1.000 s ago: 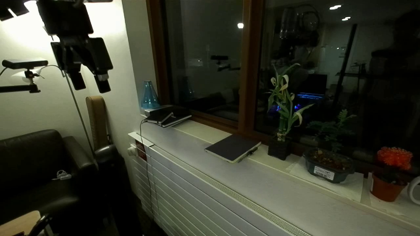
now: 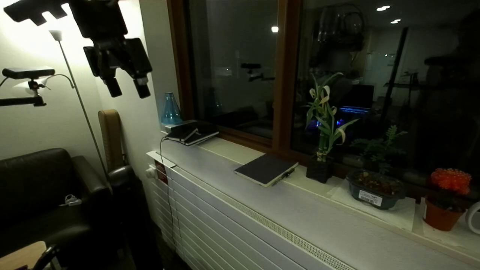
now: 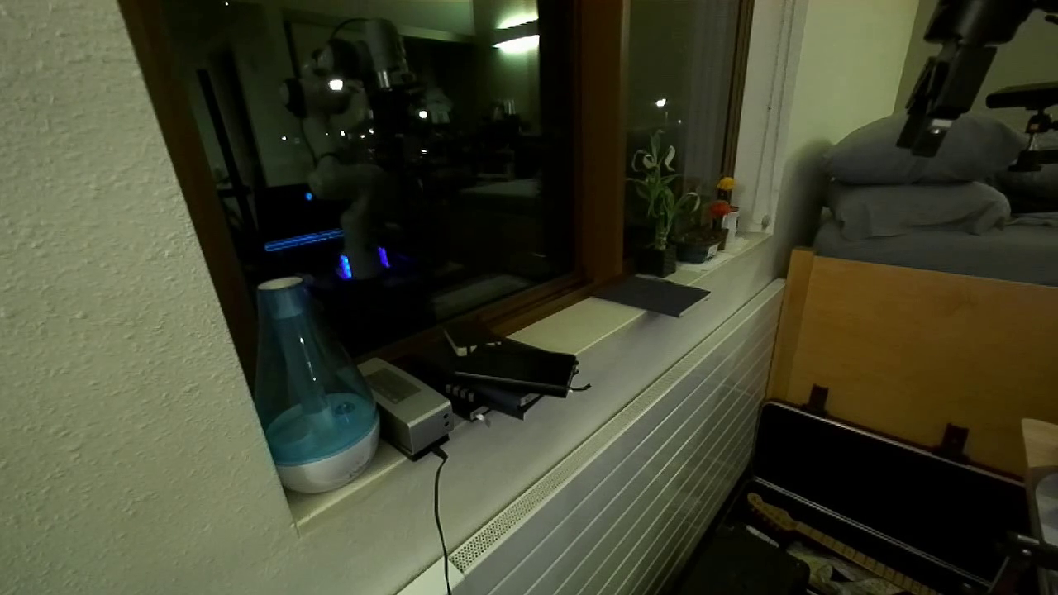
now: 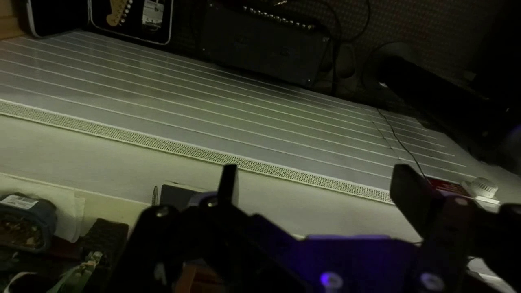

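Observation:
High at the upper left of exterior view 1, my gripper [image 2: 129, 91] points downward with its fingers spread and nothing between them. The wrist view also shows the gripper open, its two dark fingers wide apart over the sill and radiator. On the window sill lies a dark notebook [image 2: 266, 168] with a pen [image 2: 285, 176] along its edge; in the wrist view the notebook [image 4: 178, 194] is mostly hidden behind the left finger. Farther left on the sill are stacked black books [image 3: 511, 368], well below the gripper.
A blue humidifier [image 3: 317, 416] and a grey box [image 3: 404, 405] with a hanging cable stand at one sill end. A bamboo plant [image 2: 321, 168], a fern pot [image 2: 375, 191] and a red cactus [image 2: 445, 211] line the other. Sill front is clear.
In exterior view 1 my gripper has moved to the right and slightly up. The fingers remain apart, and the things on the sill have not moved.

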